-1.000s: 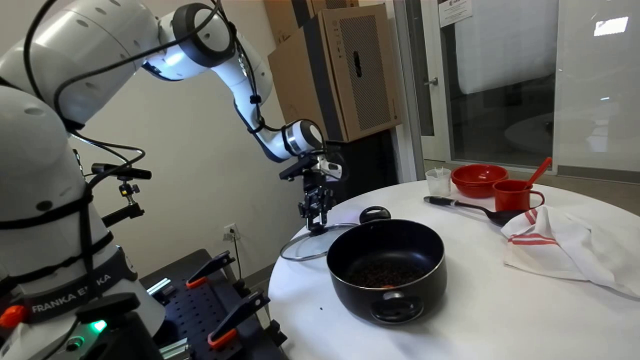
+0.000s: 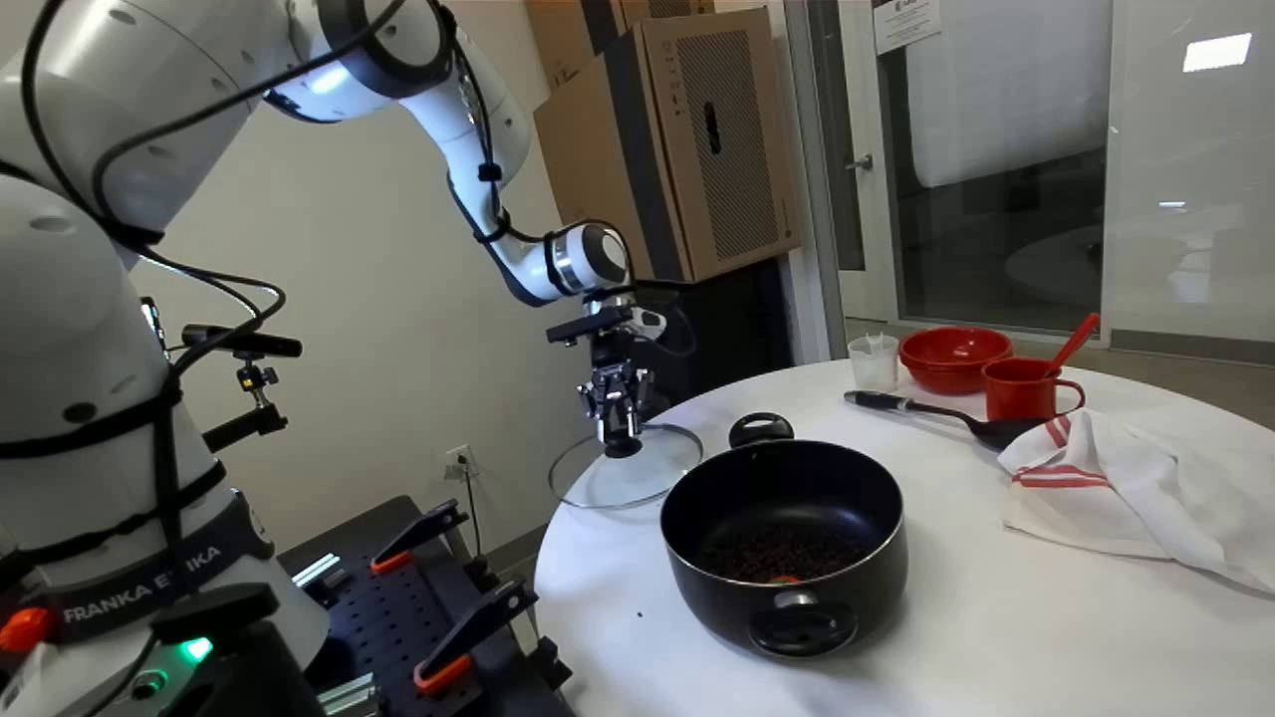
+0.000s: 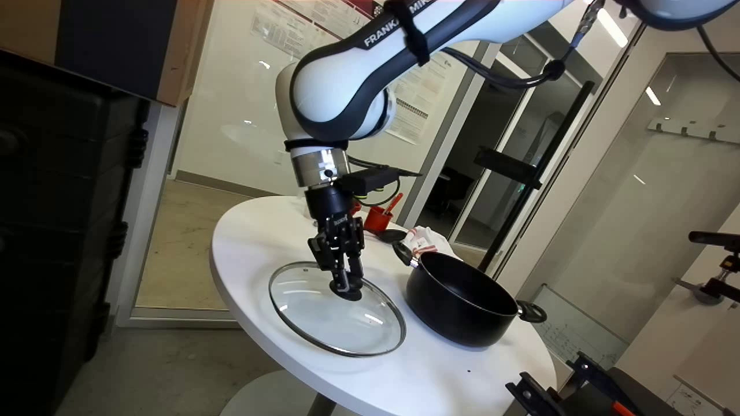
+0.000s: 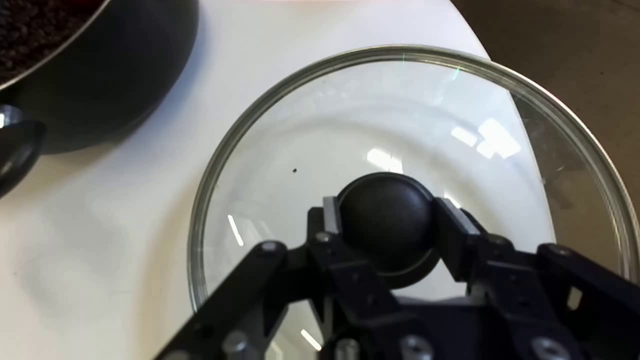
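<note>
My gripper is shut on the round black knob [image 4: 387,213] of a glass lid, one finger on either side. The clear lid [image 3: 312,315] has a metal rim and sits at the table's edge, part of it reaching past the edge in the wrist view. In exterior view 1 the lid [image 2: 645,472] appears slightly raised and tilted, left of the pot. A black pot [image 2: 783,538] stands open on the table, with dark beans [image 2: 777,552] and a bit of something red inside. The lid is apart from the pot.
On the white table [image 2: 1004,633] a black ladle [image 2: 932,412], red bowls [image 2: 953,358], a red mug [image 2: 1022,392], a clear cup [image 2: 874,362] and a white towel [image 2: 1124,484] lie beyond the pot. Cardboard boxes [image 2: 669,149] stand behind the arm. The front of the table is clear.
My gripper and the lid have risen and shifted slightly left in exterior view 1, with the lid now farther from the pot. The pot has shifted a little to the right.
</note>
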